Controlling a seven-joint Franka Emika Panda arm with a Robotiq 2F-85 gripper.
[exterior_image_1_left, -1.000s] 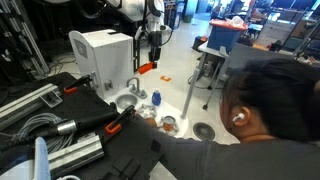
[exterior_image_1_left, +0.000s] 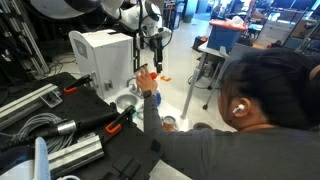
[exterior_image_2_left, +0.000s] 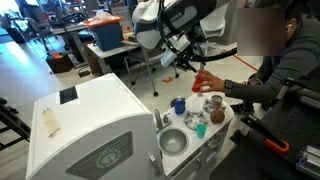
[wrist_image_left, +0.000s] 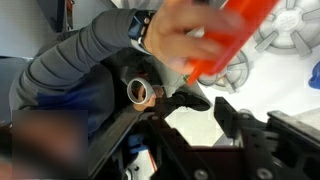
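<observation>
A person's hand (wrist_image_left: 172, 38) holds a red object (wrist_image_left: 232, 42) just beyond my fingers in the wrist view. My gripper has its fingertips apart, with nothing seen between them. In the second exterior view the red object (exterior_image_2_left: 197, 81) is upright in the hand (exterior_image_2_left: 213, 82), right below my gripper (exterior_image_2_left: 186, 66). Seen from the first exterior view, the hand (exterior_image_1_left: 148, 83) reaches up to the red object (exterior_image_1_left: 152, 73) over the white counter. Whether a fingertip still touches it is hard to tell.
On the counter are a blue bottle (exterior_image_2_left: 178, 104), a teal cup (exterior_image_2_left: 201, 130) and a round brown object (exterior_image_2_left: 218, 120), near the sink (exterior_image_2_left: 173, 142) and its faucet (exterior_image_2_left: 157, 120). A white cabinet (exterior_image_2_left: 95, 140) stands beside it. The person's arm (wrist_image_left: 60, 75) fills much of the wrist view.
The red object hung tilted under my gripper with no hand near it. Now the person has leaned in, their hand is around it, and it stands more upright.
</observation>
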